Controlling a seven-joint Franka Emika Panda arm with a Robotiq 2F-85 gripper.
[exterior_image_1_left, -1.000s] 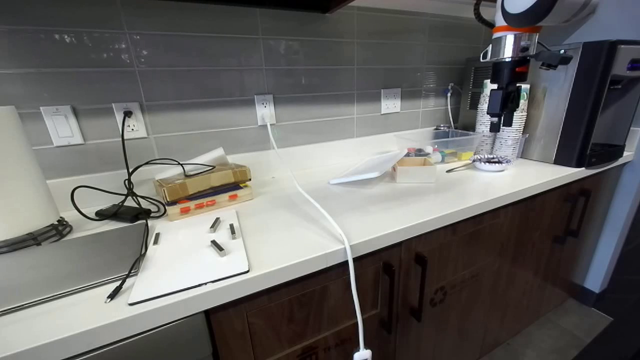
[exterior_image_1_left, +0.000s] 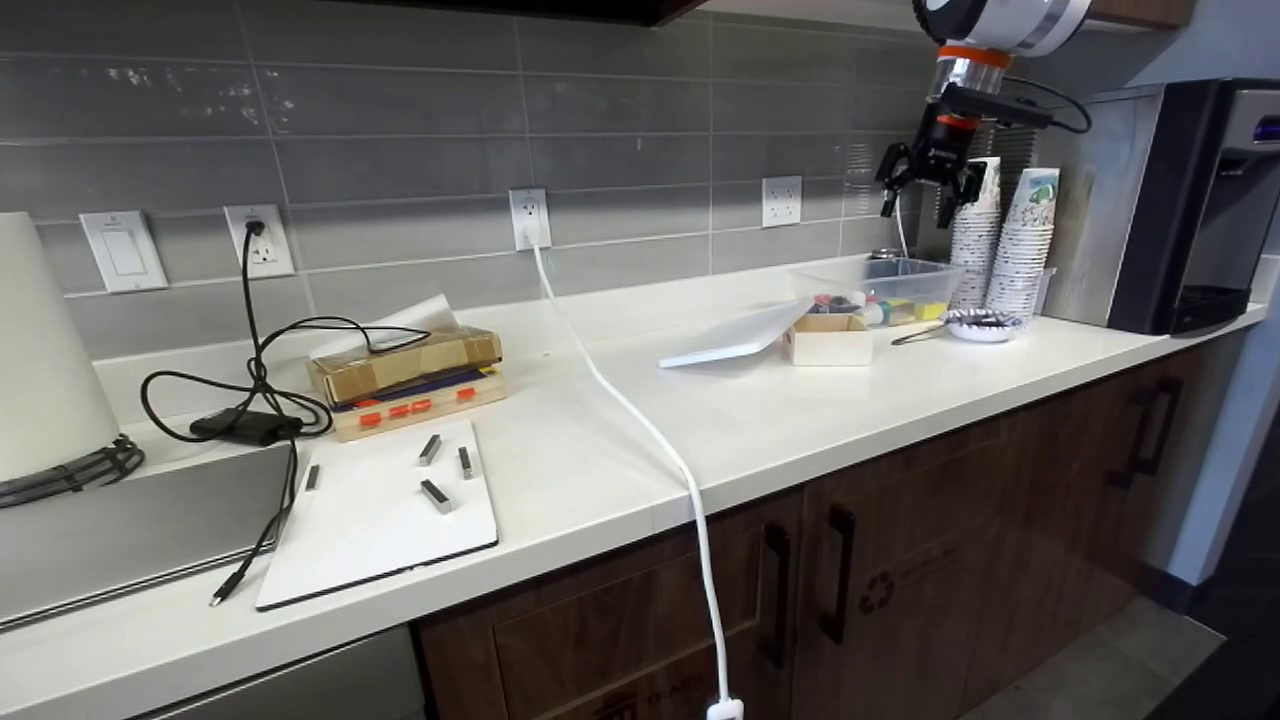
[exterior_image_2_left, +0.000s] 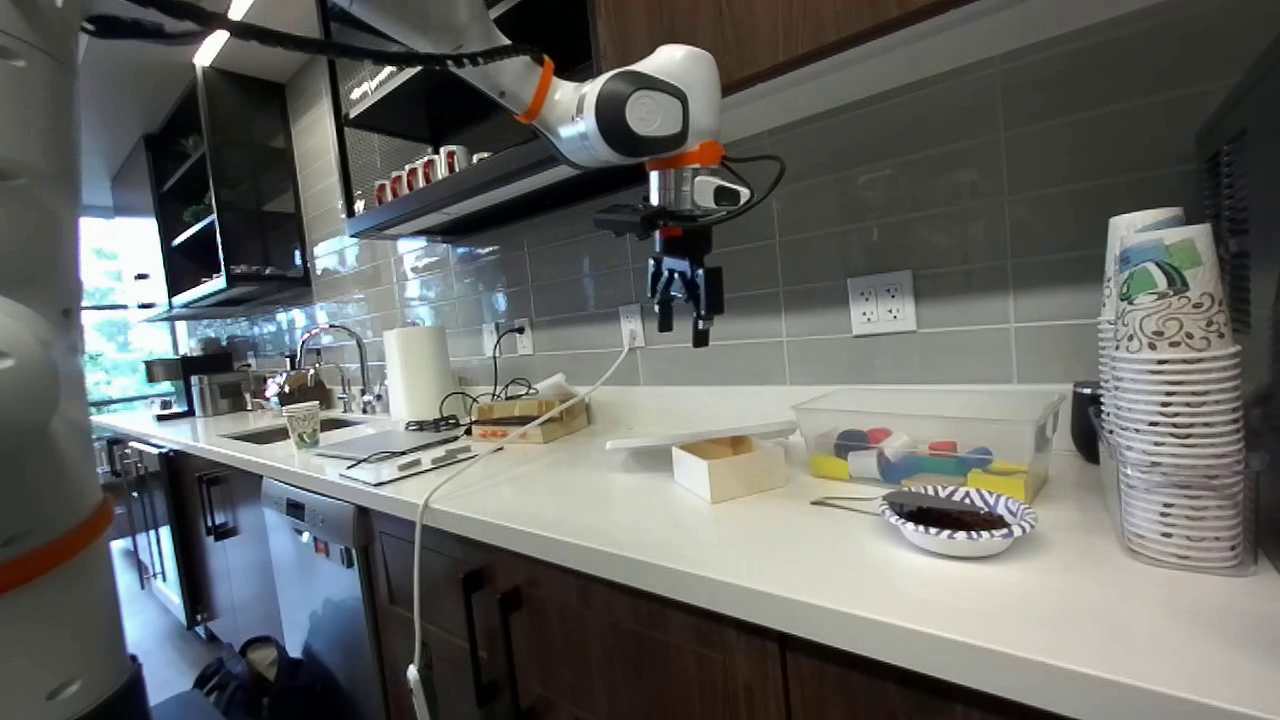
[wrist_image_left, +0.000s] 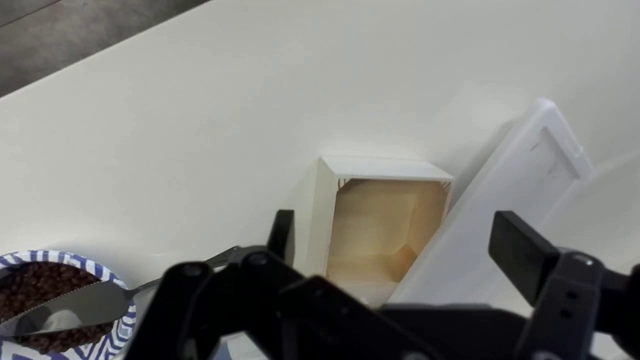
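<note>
High over the counter hangs my gripper (exterior_image_2_left: 684, 334), pointing down and open, with nothing between its fingers. In the wrist view a small open wooden box (wrist_image_left: 384, 222) shows below and between the fingertips, its inside apparently empty. The white lid (wrist_image_left: 510, 204) leans by the box, tilted. A clear plastic bin (exterior_image_2_left: 936, 420) with several coloured pieces in it stands behind the box. The patterned paper bowl (exterior_image_2_left: 960, 534) holds dark beans, and a spatula (wrist_image_left: 90, 309) lies across it. On a white board (exterior_image_1_left: 372, 516) to the left lie several small metal blocks (exterior_image_1_left: 435, 494).
Stacks of paper cups (exterior_image_2_left: 1176, 444) stand at the right end, near a dark dispenser (exterior_image_1_left: 1212, 216). A white cable (exterior_image_1_left: 636, 414) runs over the counter and down its front. Between this cable and the lid, the counter (exterior_image_1_left: 768, 420) is mostly clear.
In exterior view 1 my gripper has moved left, away from in front of the cup stacks, and risen somewhat. It has also turned, so both fingers now show apart. The counter objects look unmoved.
</note>
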